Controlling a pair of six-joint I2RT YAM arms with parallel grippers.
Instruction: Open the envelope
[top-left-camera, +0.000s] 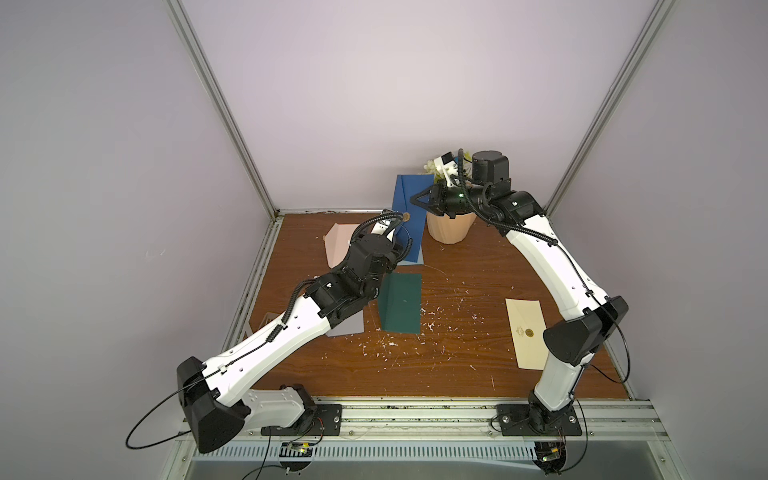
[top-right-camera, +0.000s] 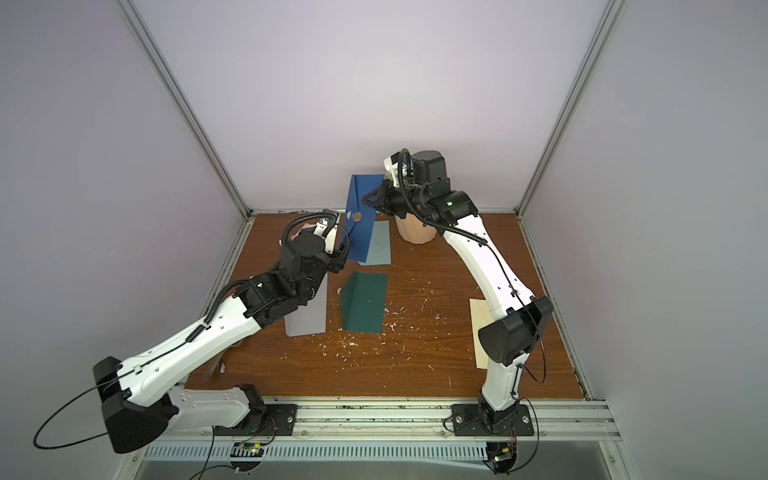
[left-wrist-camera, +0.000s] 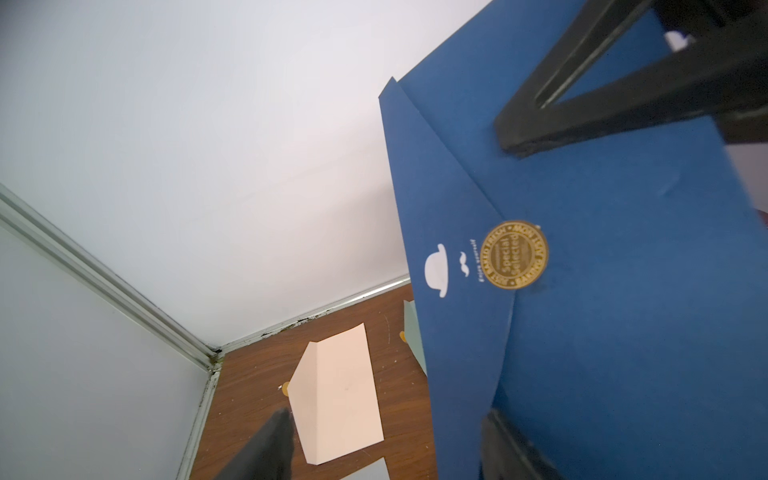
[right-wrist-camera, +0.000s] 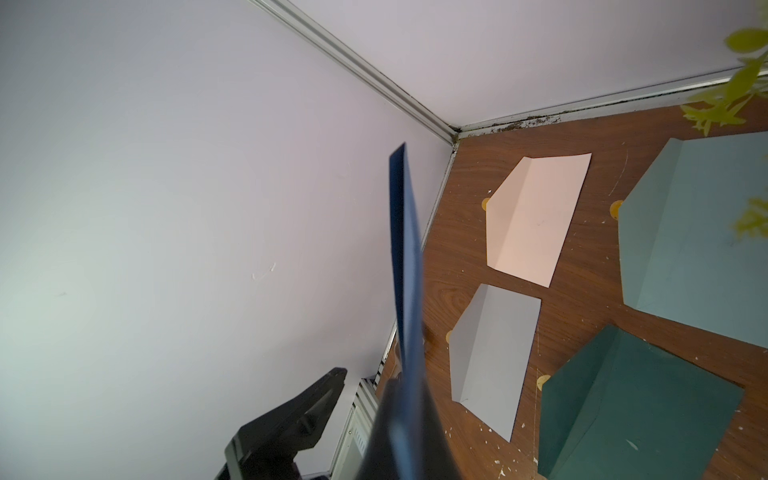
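The blue envelope (left-wrist-camera: 608, 320) hangs upright above the table, a gold seal (left-wrist-camera: 514, 254) at its flap tip and the flap lying flat. My right gripper (top-left-camera: 413, 199) is shut on its upper right part; the right wrist view shows the envelope (right-wrist-camera: 410, 264) edge-on between the fingers. Part open, my left gripper is at the lower flap side. The flap's outer edge (left-wrist-camera: 436, 416) appears between its blurred fingers in the left wrist view, though contact cannot be told. The left gripper also shows at the right wrist view's lower left.
Pink (right-wrist-camera: 540, 216), grey (right-wrist-camera: 500, 360), light blue (right-wrist-camera: 704, 232) and dark green (top-left-camera: 404, 304) envelopes lie on the table with flaps raised. A cream envelope (top-left-camera: 524, 332) lies front right. Behind my right gripper stands a flower pot (top-left-camera: 449, 228). The middle right is clear.
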